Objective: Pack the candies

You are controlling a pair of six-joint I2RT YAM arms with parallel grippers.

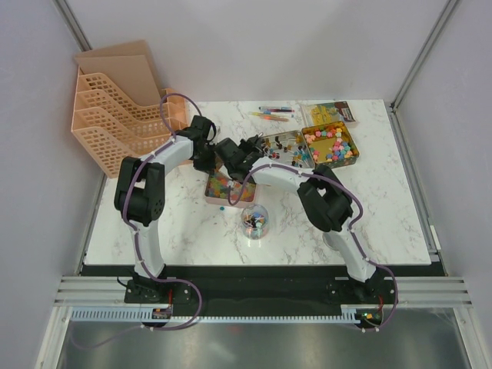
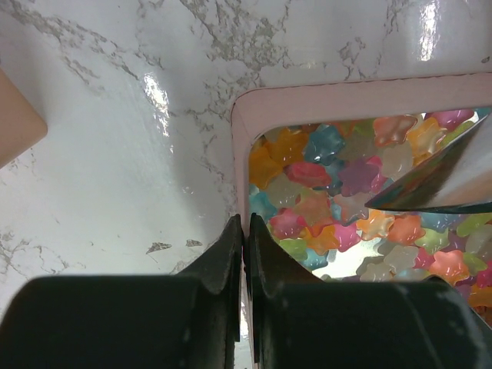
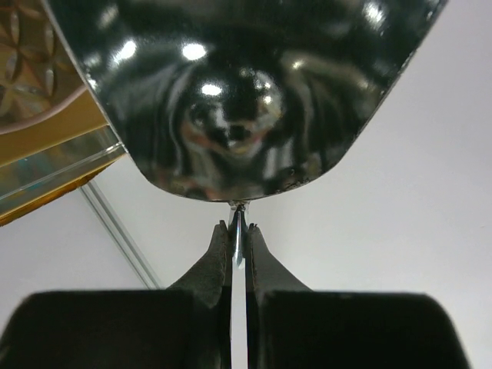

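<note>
The pink box (image 2: 323, 101), filled with colorful star-shaped candies (image 2: 311, 173), stands left of center on the table. Its side rim is pinched by my left gripper, which is shut on it. Over the candies hangs a shiny metal scoop; its blade also enters the left wrist view from the right. My right gripper is shut on the scoop's thin handle. In the top view both grippers are close together above the box, and the arms hide part of its far side. I cannot tell whether the scoop carries candies.
A clear round container (image 1: 254, 221) stands just in front of the box. At the back right lies a yellow-brown tray (image 1: 355, 159) of candies, beside a divided container (image 1: 278, 146). An orange rack (image 1: 115, 115) fills the back left. The front left table is clear.
</note>
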